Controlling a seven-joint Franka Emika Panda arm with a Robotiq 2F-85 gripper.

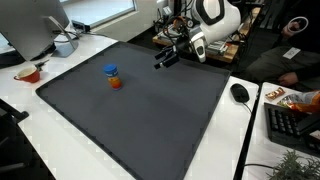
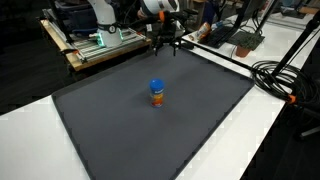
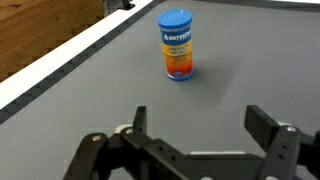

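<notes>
An orange can with a blue lid stands upright on the grey mat, ahead of my gripper in the wrist view. In exterior view 1 the same can is left of centre, and in exterior view 2 the can is near the middle of the mat. My gripper is open, its two fingers wide apart with only bare mat between them. Seen from outside, the gripper hangs near the mat's far edge, well apart from the can.
A red cup sits on the white table at the left. At the right are a black mouse and a keyboard, off the mat. A coil of black cable lies beyond the mat. Most of the grey mat is bare.
</notes>
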